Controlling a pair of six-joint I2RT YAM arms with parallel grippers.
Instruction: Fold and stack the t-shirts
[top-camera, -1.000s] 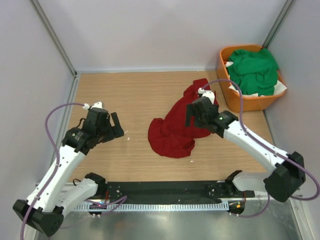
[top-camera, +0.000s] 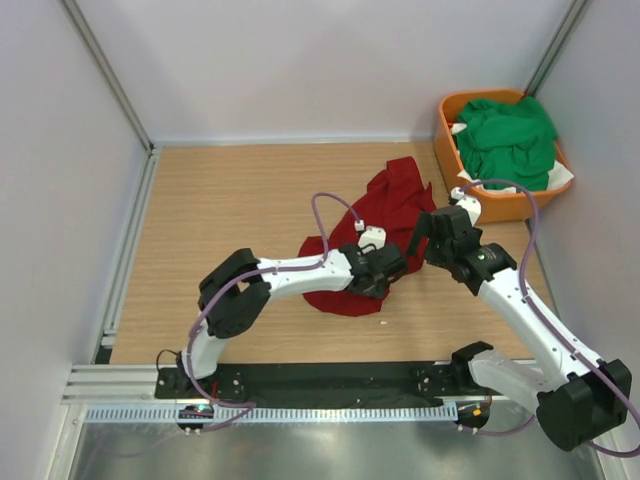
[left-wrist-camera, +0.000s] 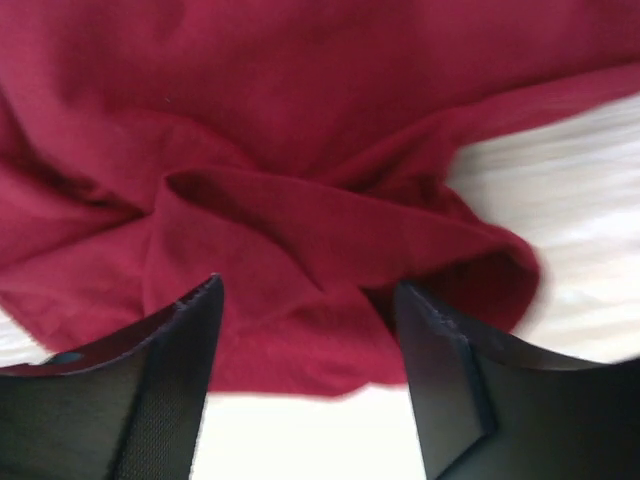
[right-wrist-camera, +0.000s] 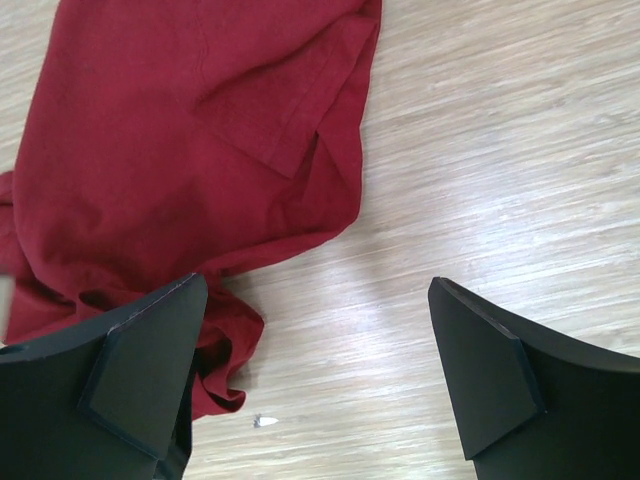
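Note:
A dark red shirt (top-camera: 345, 225) lies bunched on the table, stretching from the middle toward the back right. Over its near end hangs my left gripper (top-camera: 378, 290). The left wrist view shows its fingers apart, with crumpled red folds (left-wrist-camera: 270, 270) beneath and between them; whether they touch the cloth I cannot tell. At the shirt's right side, my right gripper (top-camera: 424, 240) stands open. Between its fingertips in the right wrist view is mostly bare table, with part of the red cloth (right-wrist-camera: 225, 340) by the left finger (right-wrist-camera: 150, 370).
An orange bin (top-camera: 497, 207) at the back right holds green cloth (top-camera: 505, 140) and some white cloth. The left half of the wooden table (top-camera: 225, 200) is clear. Walls close in the left, back and right sides.
My left arm has swung right from the clear left side to above the shirt's near end. The right gripper has shifted a little right and slightly toward the front. The shirt looks unmoved.

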